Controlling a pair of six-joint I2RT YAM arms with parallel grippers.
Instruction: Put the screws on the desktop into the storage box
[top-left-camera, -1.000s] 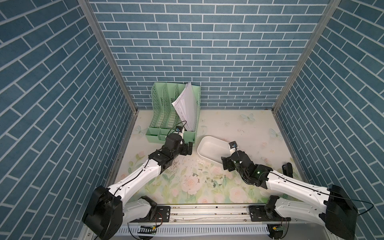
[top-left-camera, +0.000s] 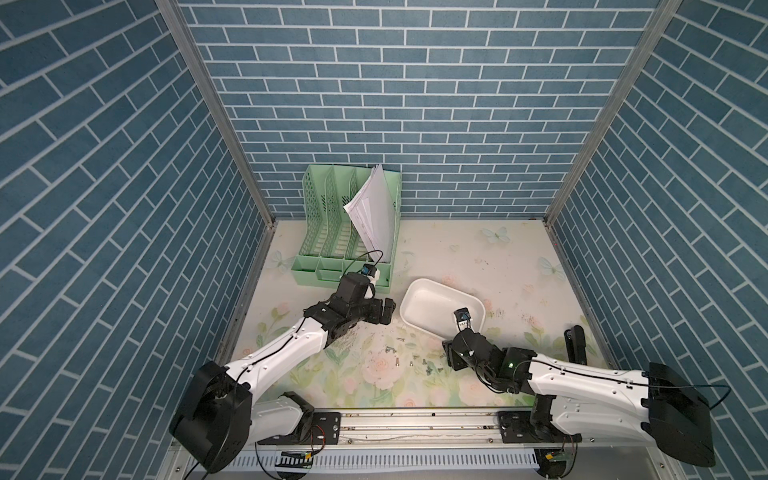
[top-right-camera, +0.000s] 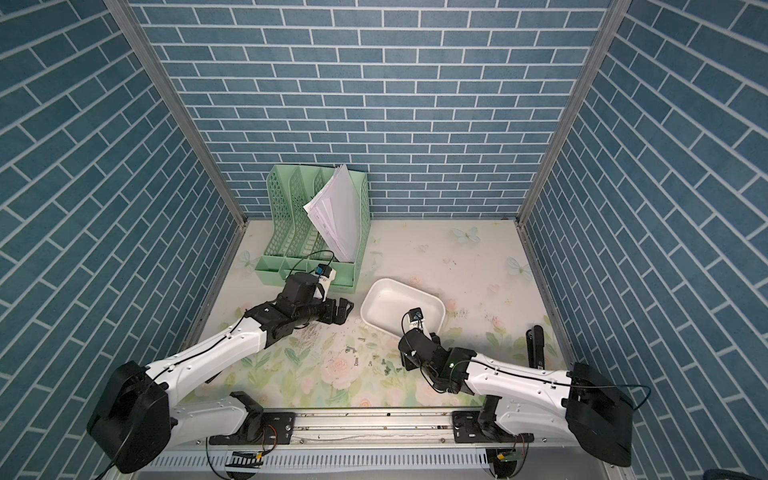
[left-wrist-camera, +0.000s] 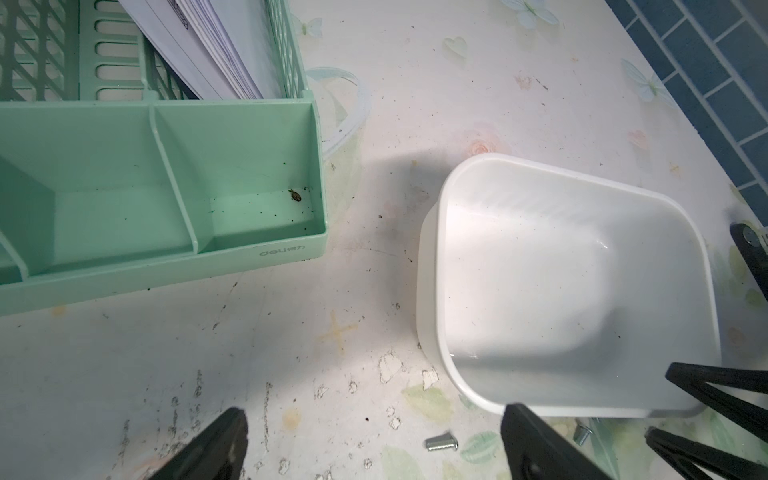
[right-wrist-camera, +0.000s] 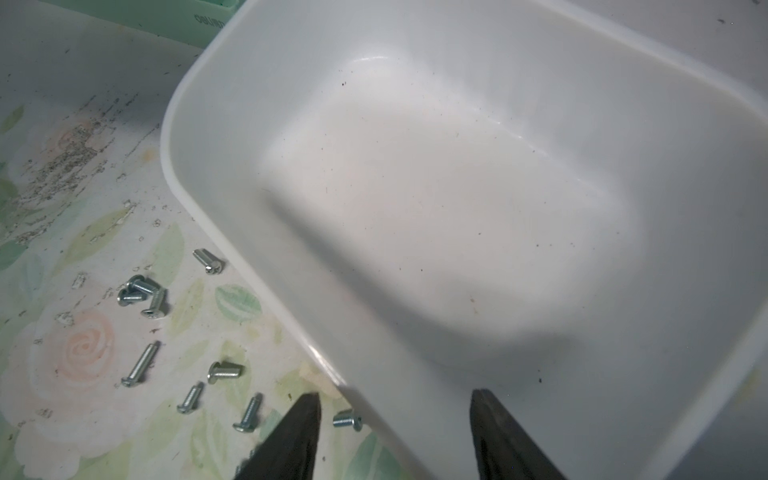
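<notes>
A white plastic box (top-left-camera: 432, 300) sits mid-table, empty apart from specks. Several silver screws lie loose beside it on the near-left side (right-wrist-camera: 140, 364), one close to its wall (right-wrist-camera: 346, 418). My left gripper (top-left-camera: 382, 312) is open left of the box, above the table; its wrist view shows a screw (left-wrist-camera: 441, 442) beyond the fingertips and nothing held. My right gripper is over the box's near rim, fingers apart with nothing clearly between them but the rim and a screw beneath.
A green file organizer (top-left-camera: 320, 268) with papers stands at the back left, its front compartments nearly empty. The back right of the table is clear. A black object (top-left-camera: 574, 344) lies at the right edge.
My left gripper has moved slightly right and toward the front. My right gripper has moved down and toward the front. The box has shifted slightly right and frontward.
</notes>
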